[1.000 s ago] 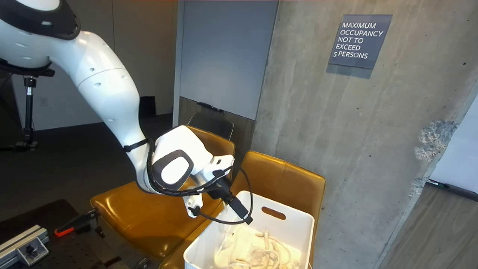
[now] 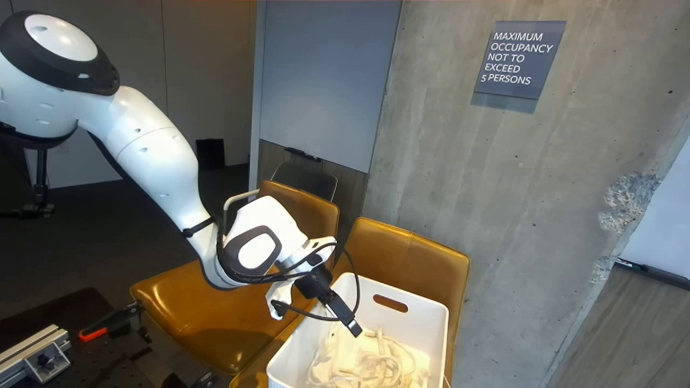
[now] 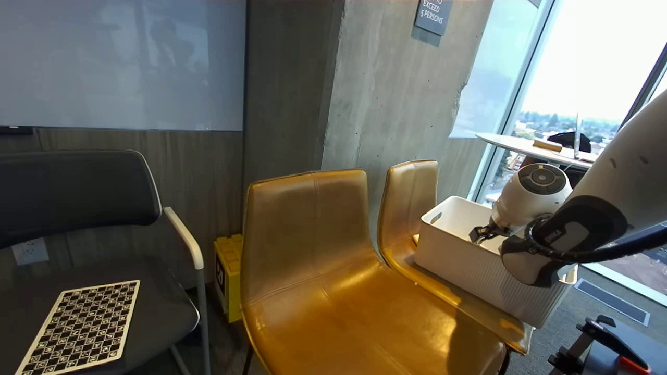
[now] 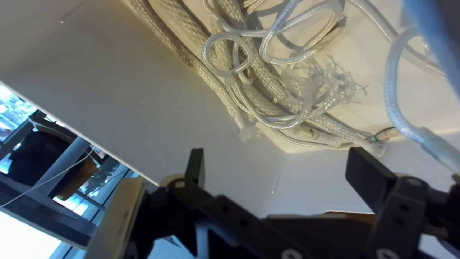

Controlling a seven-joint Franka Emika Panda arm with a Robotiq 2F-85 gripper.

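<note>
Inside the white bin [image 2: 414, 309], a tangle of pale cords and braided ropes [image 2: 388, 365] lies on the floor of the bin. The wrist view shows thin white cords [image 4: 297, 51] looped over thicker braided sleeves [image 4: 194, 64], with a frayed clump [image 4: 323, 86] beside them. My gripper stands open above these, its fingers wide apart and nothing between them. In the second exterior view the gripper [image 3: 476, 236] hangs in over the bin's rim. Another white cord [image 4: 392, 95] runs close to the camera at the right.
The bin rests on a tan chair [image 3: 437, 281]; a second tan chair [image 3: 325, 312] is beside it. A concrete column [image 2: 504, 194] rises behind. The bin's walls surround the gripper's working space. A clamp [image 2: 110, 320] and metal rail [image 2: 32, 355] are at the lower left.
The arm and gripper have come lower over the bin. The bin has shifted slightly left, and the cords inside lie differently.
</note>
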